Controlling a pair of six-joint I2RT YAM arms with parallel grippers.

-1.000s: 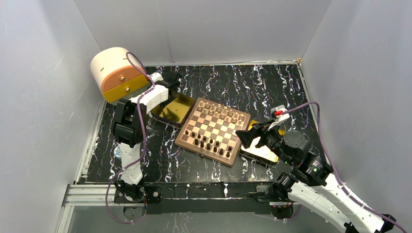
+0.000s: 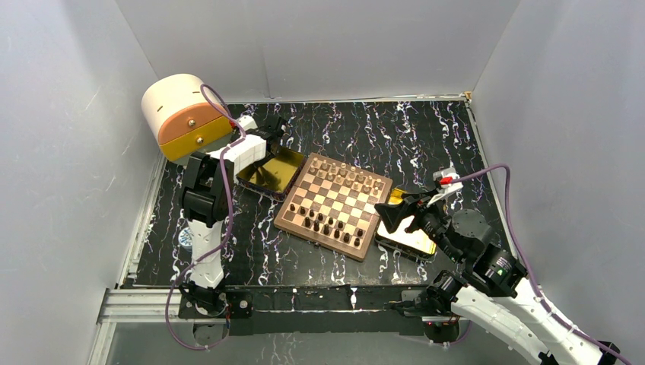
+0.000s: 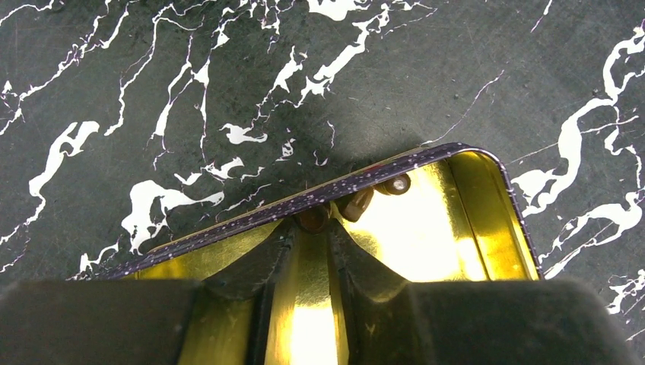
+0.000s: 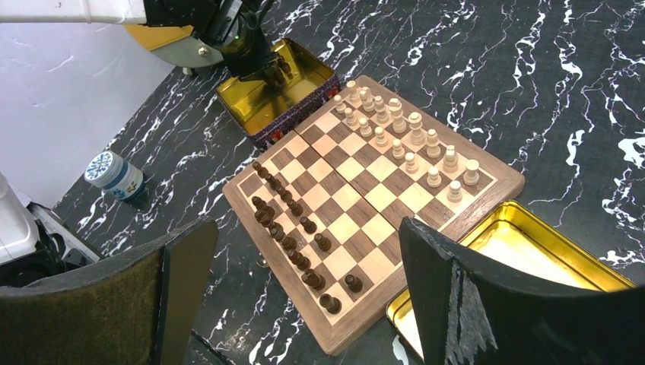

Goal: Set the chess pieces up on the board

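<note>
In the left wrist view my left gripper reaches into a gold-lined tin [image 3: 464, 220], its fingers part open. A dark brown chess piece [image 3: 312, 218] is between its fingertips, close against the tin wall; whether both fingers touch it I cannot tell. Two more dark pieces, one lying [image 3: 356, 204] and one showing a round end [image 3: 397, 184], rest beside it along the wall. The wooden chessboard [image 4: 346, 194] carries light pieces [image 4: 398, 148] along the far side and dark pieces [image 4: 293, 242] along the near side. Over the board's right edge my right gripper [image 2: 382, 218] hangs open and empty.
A second gold tin [image 4: 525, 243], its visible part empty, sits right of the board. The drawer box [image 2: 182, 114] stands at the back left, and a small jar [image 4: 114, 175] on the left. Marble table [image 2: 426, 137] behind the board is clear.
Over the last second my left arm has shifted slightly right over the tin. The right arm has drifted slightly right. The board's pieces look unchanged.
</note>
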